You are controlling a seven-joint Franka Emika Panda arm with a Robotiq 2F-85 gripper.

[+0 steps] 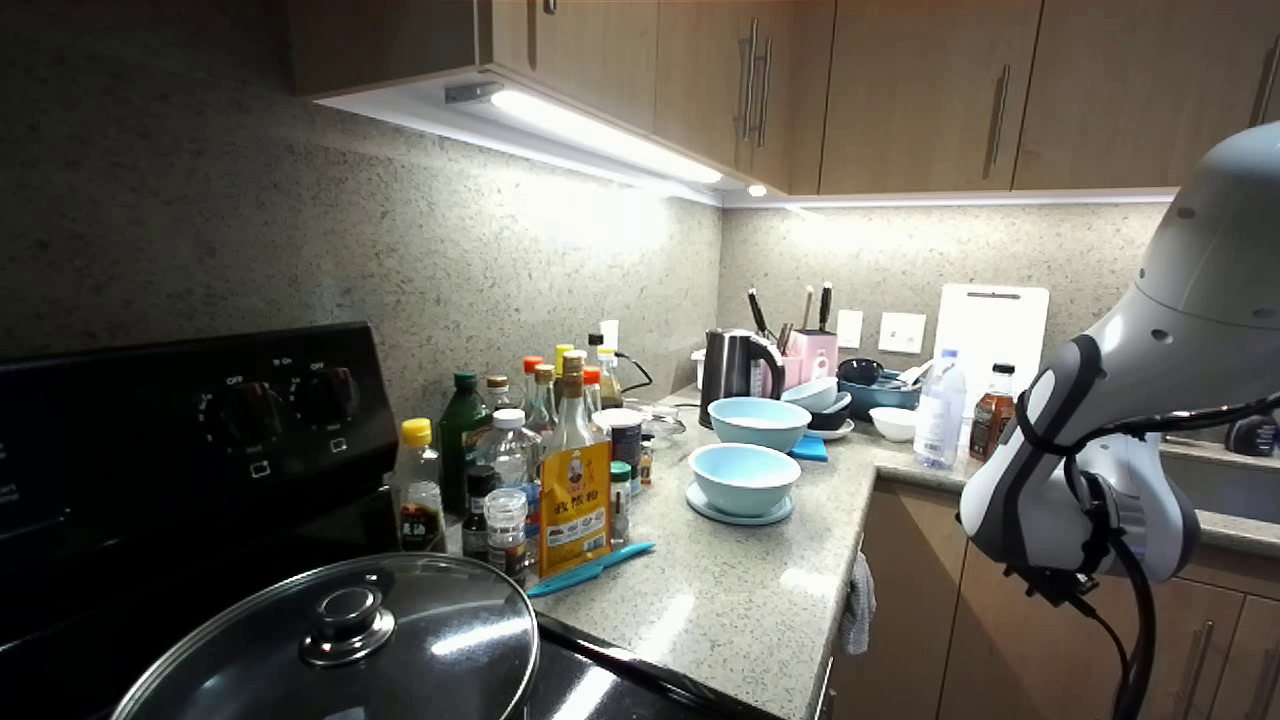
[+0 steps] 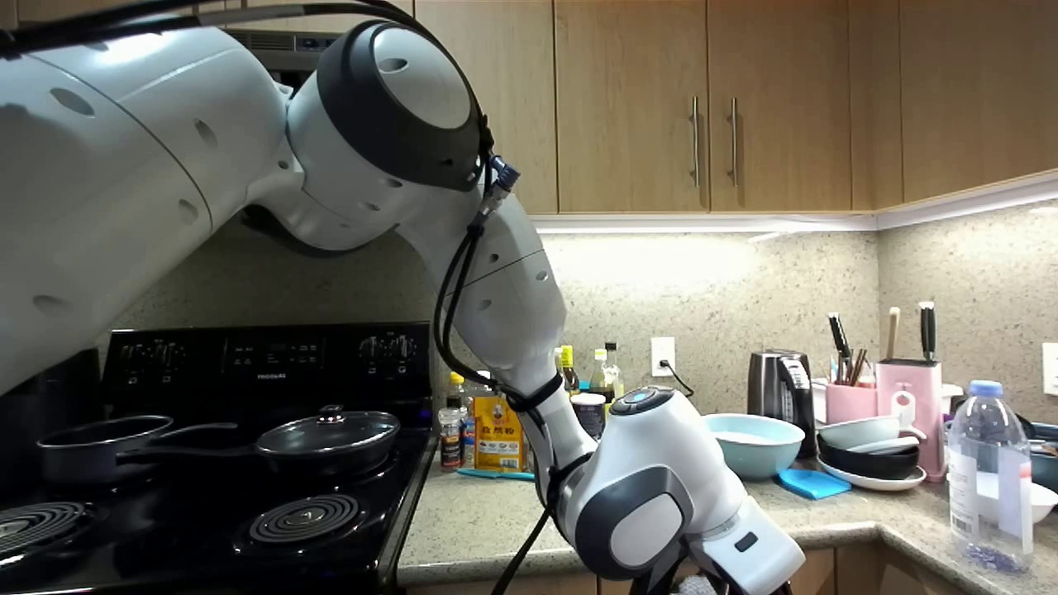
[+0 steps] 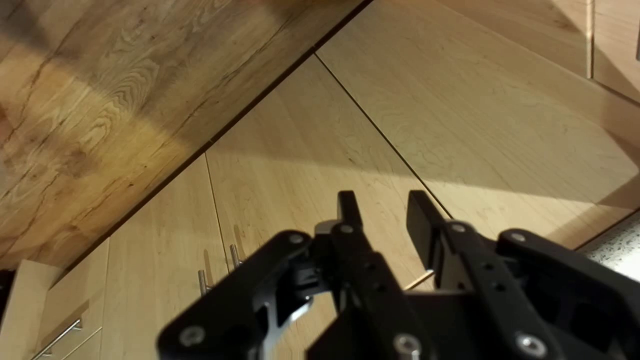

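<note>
In the wrist view my gripper points down towards pale wooden cabinet doors (image 3: pixel 288 144) and the wooden floor (image 3: pixel 120 120). Its two dark fingers (image 3: pixel 349 210) stand some way apart, with bare door visible between the tips. Lower in the gap a thin light bar or edge (image 3: pixel 420 280) shows; whether the fingers touch it cannot be told. The arm (image 2: pixel 684 466) reaches down past the counter's front in exterior view 2, where the gripper itself is hidden. Exterior view 1 has the arm (image 1: pixel 1080 480) at the right, its fingers out of sight.
The counter (image 1: pixel 672 612) bears light blue bowls (image 1: pixel 744 478), a kettle (image 1: pixel 728 372), several sauce bottles (image 1: pixel 464 432) and a turquoise knife (image 1: pixel 590 569). A clear water bottle (image 2: pixel 988 481) stands near the counter's edge. Metal handles (image 3: pixel 234 255) project from the doors. A towel (image 1: pixel 857 608) hangs in front.
</note>
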